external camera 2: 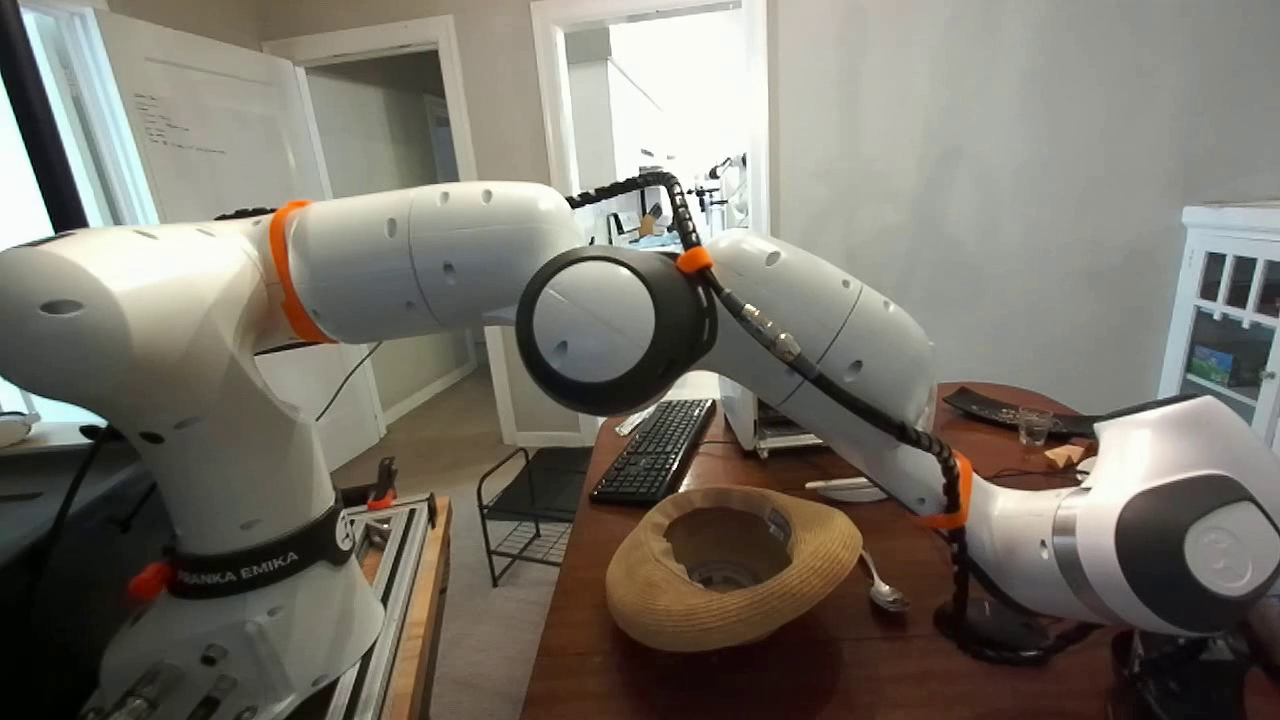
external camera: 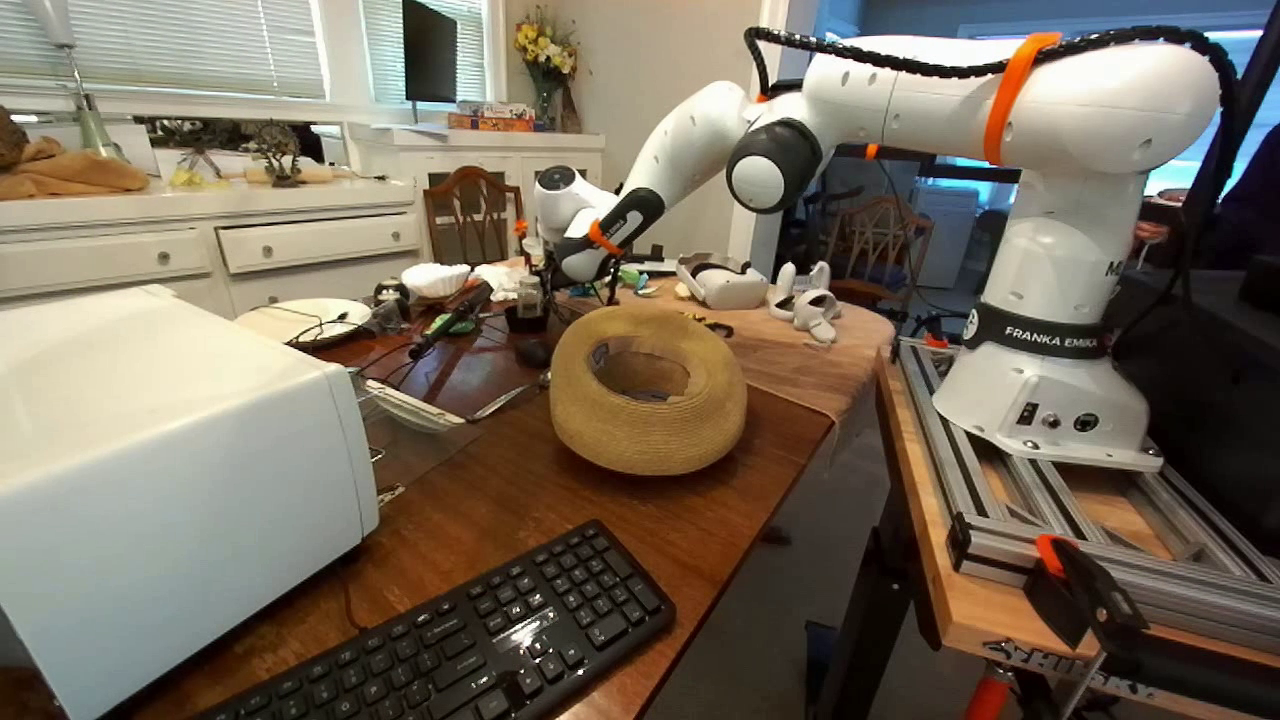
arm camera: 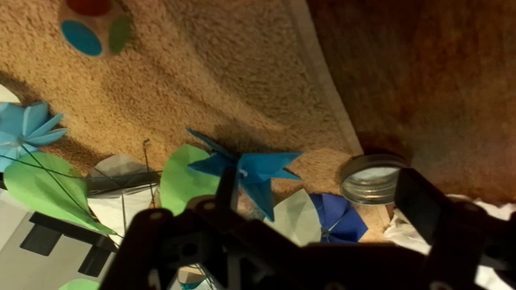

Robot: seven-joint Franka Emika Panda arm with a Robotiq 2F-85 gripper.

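My gripper is open in the wrist view, its two black fingers wide apart over the edge of a tan cloth (arm camera: 251,63). Between and below them lie a blue folded-paper piece (arm camera: 261,169), a pale paper piece (arm camera: 297,217) and a dark blue one (arm camera: 338,217). A round metal-rimmed lid or jar (arm camera: 372,179) shows close to the right finger. Nothing appears gripped. The straw hat (external camera: 648,396) rests brim-up on the wooden table, well apart from the gripper. From outside, the fingertips are not clearly visible.
A black keyboard (external camera: 480,636) and white microwave-like box (external camera: 168,480) occupy the near table. A spoon (external camera 2: 885,588) lies by the hat. A white headset (external camera: 726,283) and controllers (external camera: 806,300) sit on the cloth. Bare wood shows around the hat.
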